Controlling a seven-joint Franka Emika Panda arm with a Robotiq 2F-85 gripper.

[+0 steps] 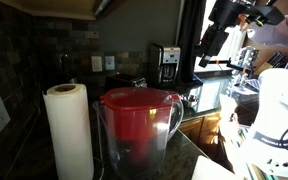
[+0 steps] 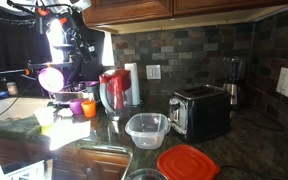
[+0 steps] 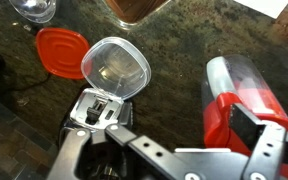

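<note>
My gripper stands open along the bottom of the wrist view, its fingers spread wide, nothing seen between them. It looks down on the counter from above. A red-lidded clear pitcher lies under its right side; in exterior view 1 the same pitcher is upright in front, well below the raised gripper. A clear plastic container sits open and empty beside the black and silver toaster. Its likely lid, a red flat one, rests on the counter in front.
A paper towel roll stands close to the pitcher. Orange and purple cups are left of the pitcher, near the sink. A blender fills the back corner. Dark counter between container and pitcher is bare.
</note>
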